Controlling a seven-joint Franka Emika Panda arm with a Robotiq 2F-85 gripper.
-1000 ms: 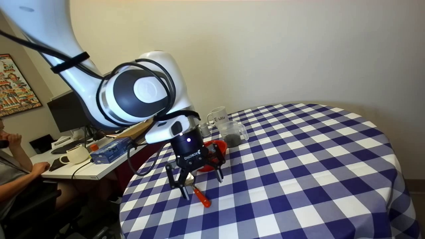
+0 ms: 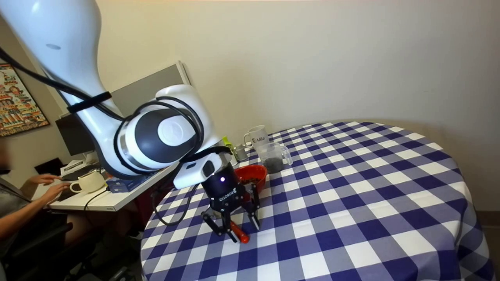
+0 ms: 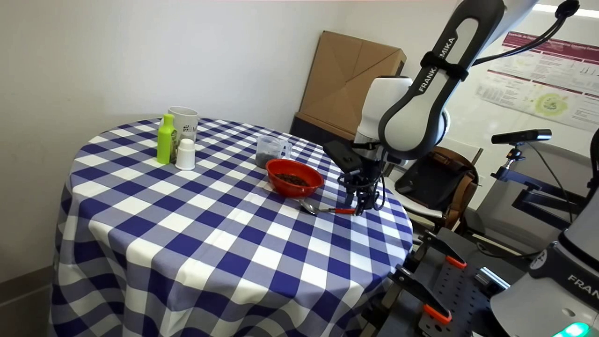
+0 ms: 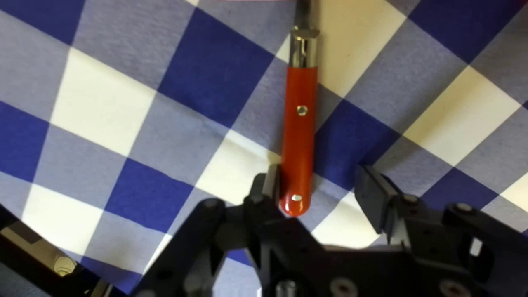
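A spoon with a red handle (image 4: 300, 133) lies on the checked tablecloth; its metal bowl shows in exterior view 2 (image 3: 307, 207). My gripper is low over the handle's end, fingers part open around it. The left finger (image 4: 271, 183) is right beside the handle, seemingly touching it, while a clear gap separates the handle from the right finger (image 4: 368, 200). In exterior view 1 the gripper (image 2: 246, 234) points down at the cloth, with the red handle end (image 2: 241, 234) close to one fingertip.
A red bowl (image 3: 295, 190) with dark bits stands just beyond the spoon. Behind it is a clear measuring jug (image 2: 274, 158). A white mug (image 2: 257, 137), a green bottle (image 3: 166, 139) and a white container (image 3: 186, 154) stand farther back. The cloth (image 2: 356, 201) right of the gripper is bare.
My gripper has come down to the spoon's handle, and its fingers are closer together. The spoon appears to lie in the same place.
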